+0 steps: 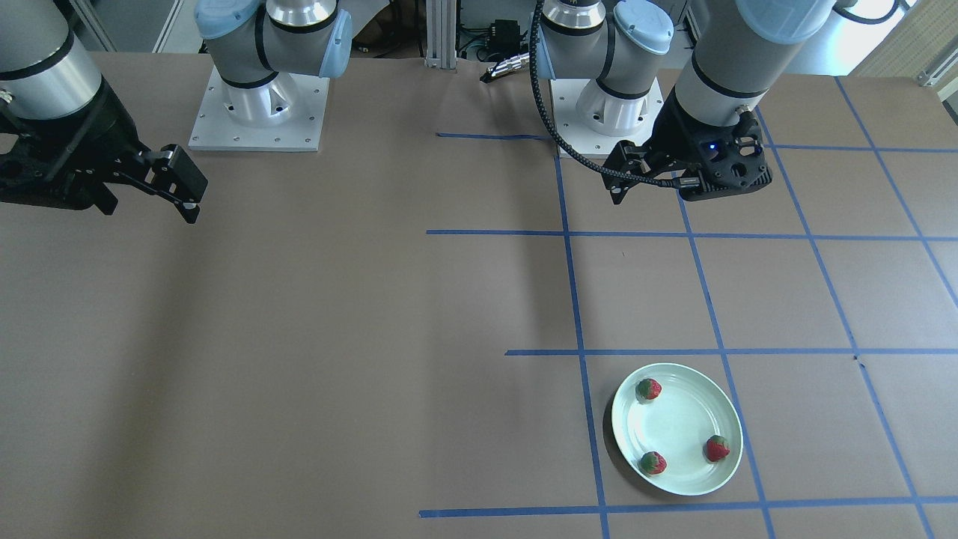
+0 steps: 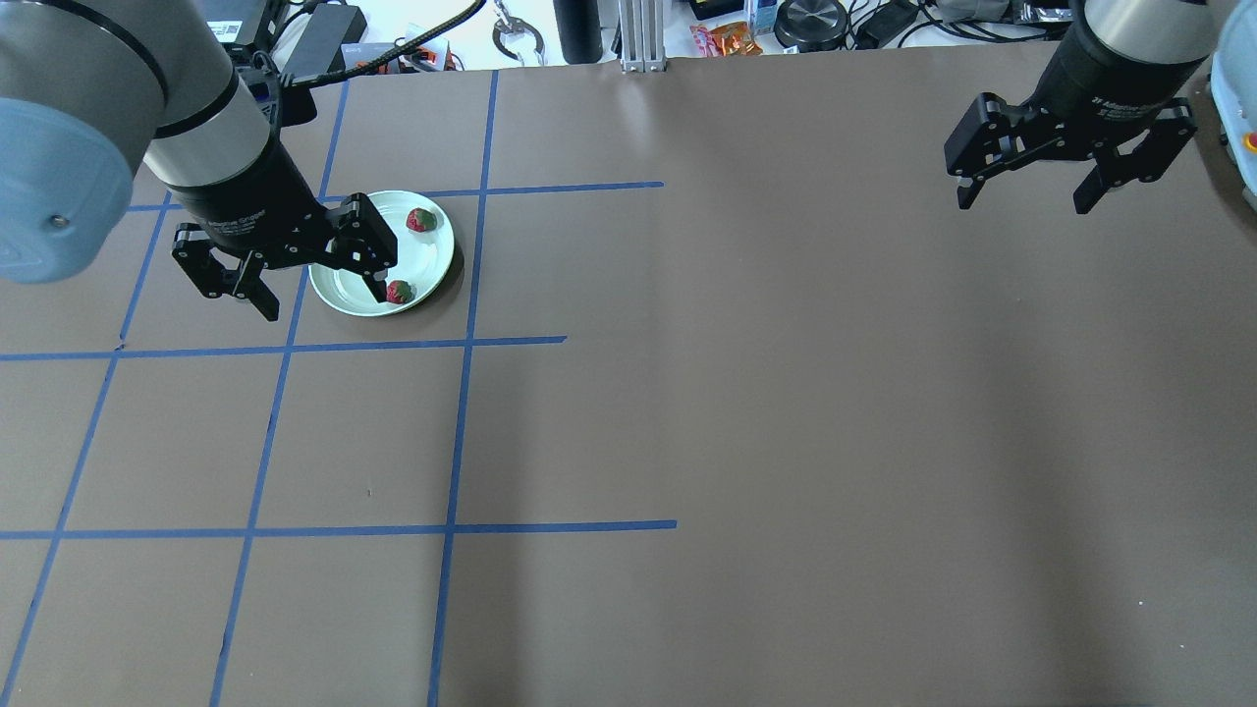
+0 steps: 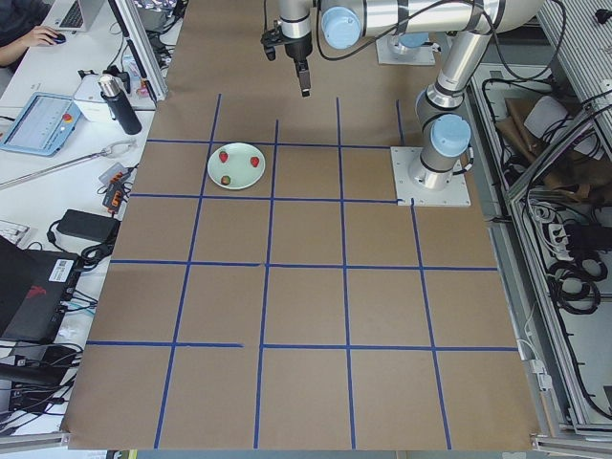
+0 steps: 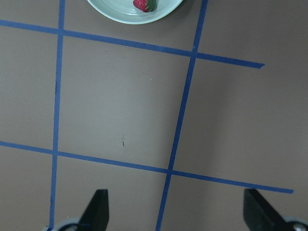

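Observation:
A pale green plate (image 1: 682, 422) holds three strawberries (image 1: 653, 463) on the taped table; its edge shows at the top of the left wrist view (image 4: 122, 12). The arm's black gripper (image 1: 656, 180) hangs raised well behind the plate in the front view. In the top view this gripper (image 2: 247, 283) appears partly over the plate's image. In the left wrist view its two blurred fingers sit far apart at the bottom corners, so it is open, with only bare table between them.
A second arm's black gripper (image 1: 153, 189) hangs at the left of the front view. Robot bases on white plates (image 1: 256, 135) stand at the back. The middle of the table (image 1: 377, 314) is clear, with blue tape lines on one side.

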